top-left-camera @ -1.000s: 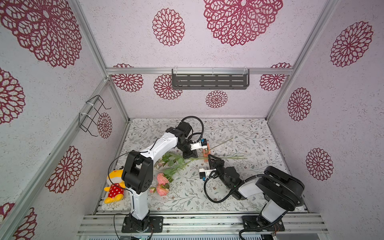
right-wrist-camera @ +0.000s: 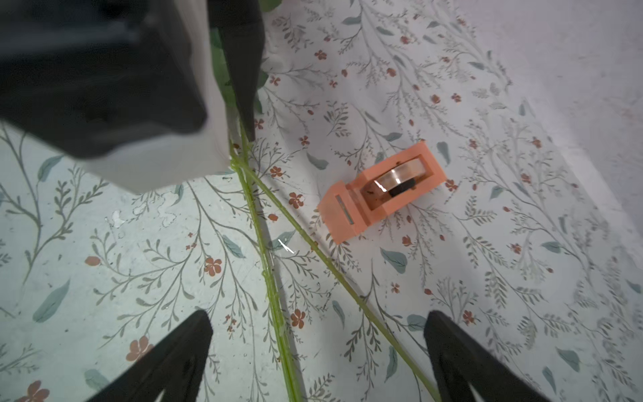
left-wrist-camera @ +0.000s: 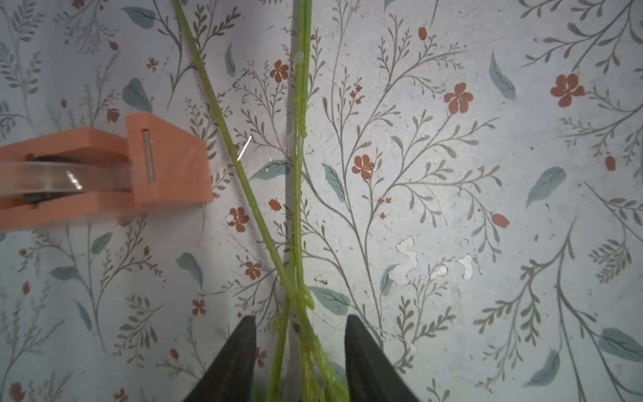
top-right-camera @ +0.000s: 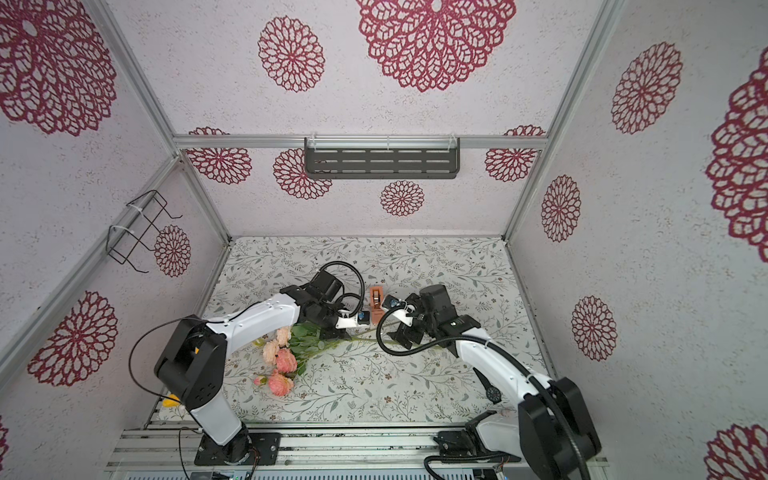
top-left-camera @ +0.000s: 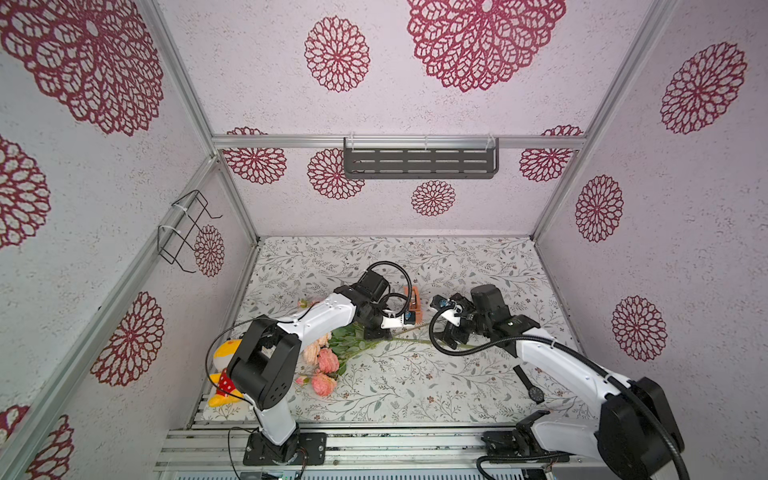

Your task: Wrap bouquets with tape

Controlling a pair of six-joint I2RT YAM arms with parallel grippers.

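Observation:
The bouquet of peach and pink flowers lies on the table, heads to the left, its bare green stems running right and crossing. Behind them stands an orange tape dispenser with a roll of clear tape. My left gripper is above the crossed stems, fingers apart, one either side of them in the left wrist view. My right gripper hangs open above the stems farther right, with nothing held between its fingers.
A yellow plush toy lies at the front left. A black tool lies at the front right. The back of the table is clear. A shelf hangs on the back wall.
My left gripper has come forward and down toward the stems. My right arm has swung from the front toward the back right, turning its gripper over the stems.

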